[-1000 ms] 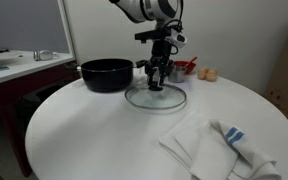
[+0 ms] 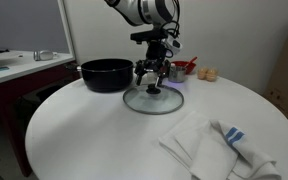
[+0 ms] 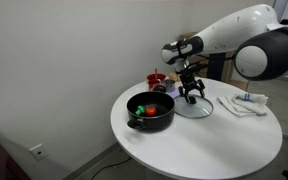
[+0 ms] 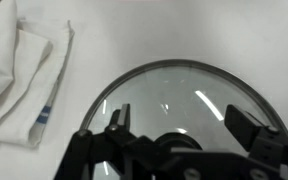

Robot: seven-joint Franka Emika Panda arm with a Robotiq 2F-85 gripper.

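Observation:
A round glass lid with a dark rim lies flat on the white table, beside the black pot. Above it, my gripper points down with its fingers spread on either side of the lid's black knob. The fingers are open and hold nothing that I can see; the gripper body partly covers the knob in the wrist view. In the second exterior view the pot stands uncovered, with red and green items inside.
A white cloth with blue stripes is spread on the table. Behind the arm stand a red container and several brownish round things. The table's near left part is bare.
The lid has come down slightly and shifted a little left, and now rests flat. My gripper's fingers have spread apart from the knob.

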